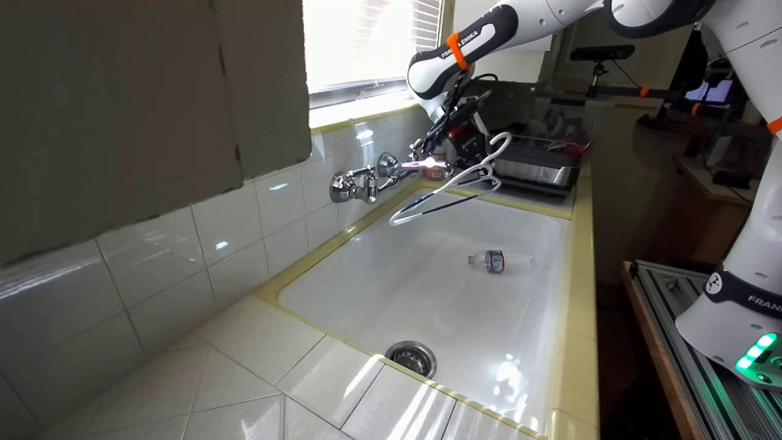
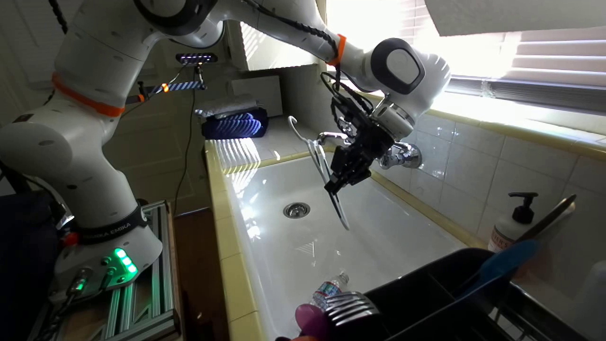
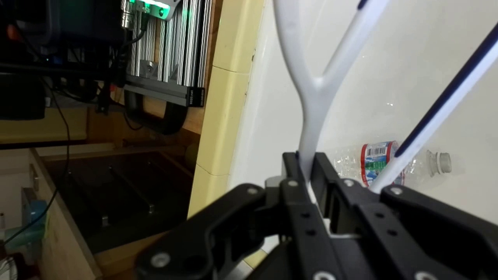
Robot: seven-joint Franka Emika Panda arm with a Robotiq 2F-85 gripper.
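A white clothes hanger (image 1: 438, 194) with dark strips along its bars hangs in the air above the sink. My black gripper is shut on the hanger at its neck, just below where the hook and a shoulder bar part in the wrist view. In exterior view 2 the hanger (image 2: 318, 156) tilts beside the gripper (image 2: 332, 184), its hook pointing up and left. The sink basin (image 1: 381, 278) below is white. On its floor a clear plastic bottle (image 1: 495, 261) with a red and blue label lies on its side, apart from the hanger.
Chrome taps (image 1: 355, 184) jut from the tiled wall close to the arm. A dish rack (image 1: 539, 165) stands behind the sink, with a soap bottle (image 2: 509, 224) by the wall. The basin around the drain (image 1: 412, 359) is clear.
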